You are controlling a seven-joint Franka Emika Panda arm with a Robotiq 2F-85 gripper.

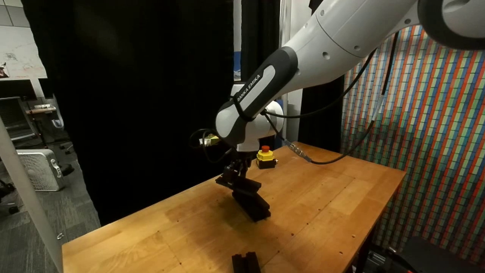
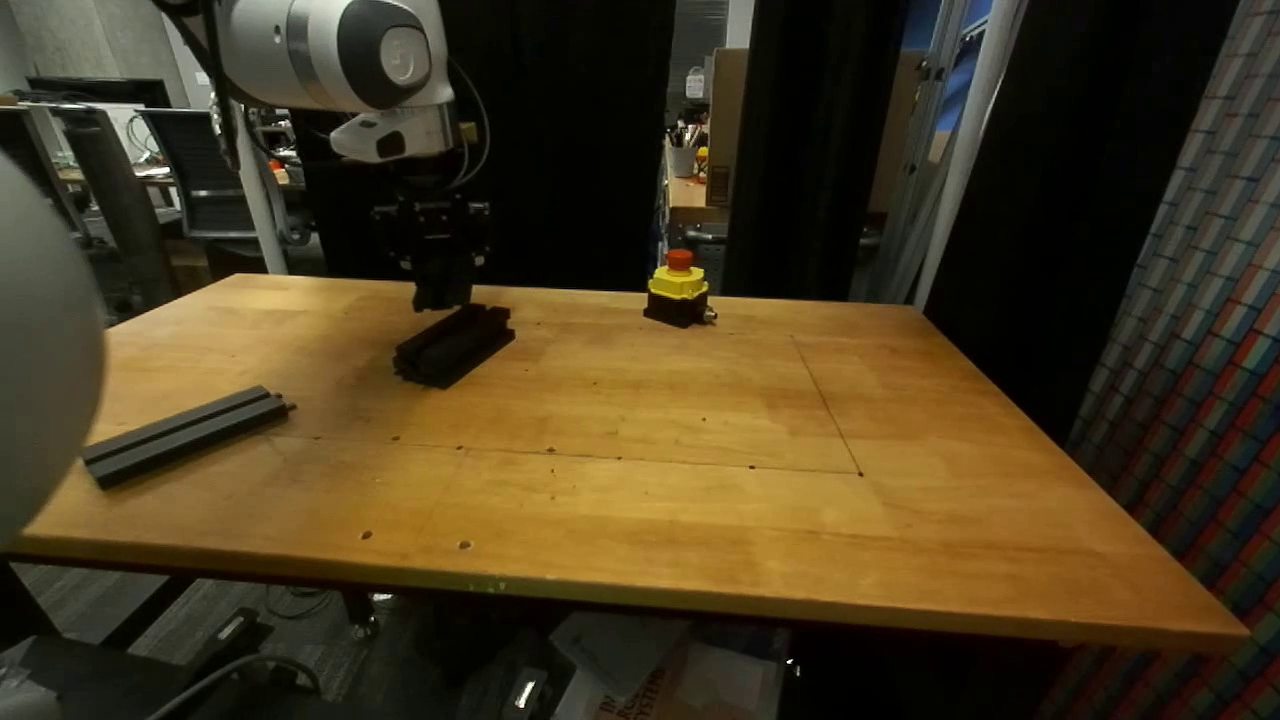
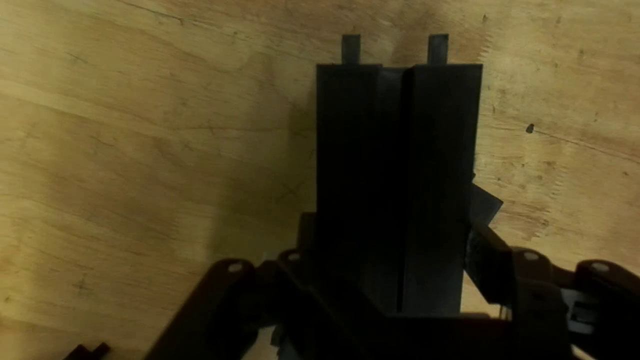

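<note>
Held in my gripper is a black grooved block (image 3: 396, 162), which has two small tabs at its far end in the wrist view. The fingers (image 3: 487, 264) stand on either side of it. In exterior view 1 the held block (image 1: 241, 184) is level, just above and partly in front of a second black grooved block (image 1: 254, 207) on the table. That second block (image 2: 456, 346) lies flat below the gripper (image 2: 444, 282) in exterior view 2; whether the two blocks touch cannot be told. Under the held one, a dark corner (image 3: 484, 205) pokes out on the right.
A third grooved block (image 2: 186, 434) lies on the table's left in exterior view 2. The yellow emergency stop box (image 2: 679, 288) with a red button stands at the back edge. The table's middle and right (image 2: 840, 540) are clear.
</note>
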